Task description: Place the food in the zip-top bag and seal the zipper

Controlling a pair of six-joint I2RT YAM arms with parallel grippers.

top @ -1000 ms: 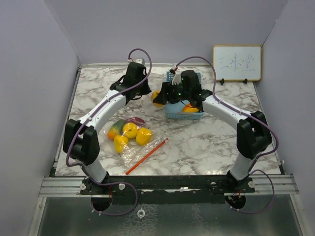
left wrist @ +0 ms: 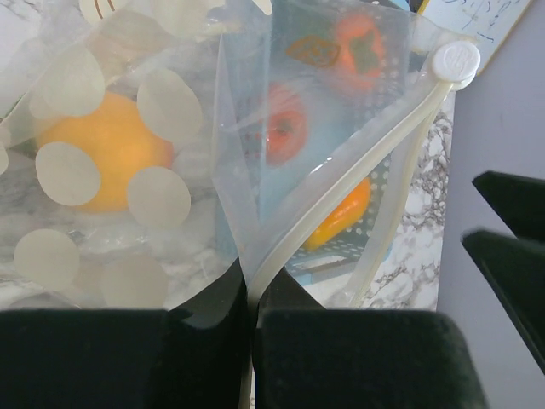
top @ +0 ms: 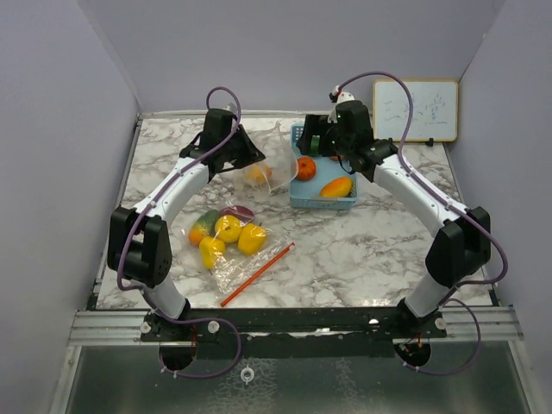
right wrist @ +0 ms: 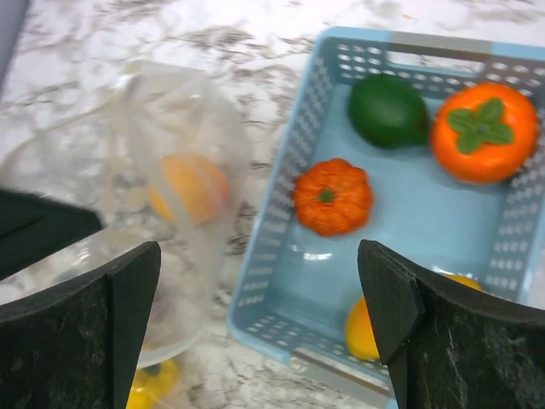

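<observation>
A clear zip top bag [left wrist: 294,243] hangs from my left gripper, which is shut on the rim of its mouth. Inside the bag, an orange-yellow fruit [right wrist: 192,187] rests toward the closed end; the top view shows this fruit [top: 258,174] left of the basket. My right gripper is open above the blue basket [top: 323,203], nothing between its fingers. Below it in the basket lie an orange pumpkin [right wrist: 333,197], a dark green item [right wrist: 387,111], an orange persimmon [right wrist: 484,132] and a yellow-orange mango [right wrist: 362,331].
A second clear bag [top: 233,272] with several fruits lies at the front left, a red slider bar [top: 257,274] along its edge. The whiteboard [top: 415,110] stands at the back right. Bare marble shows at the table's front right.
The orange-yellow fruit has passed from between my right fingers into the bag. My right gripper has opened and moved right, over the basket. My left gripper has shifted slightly left.
</observation>
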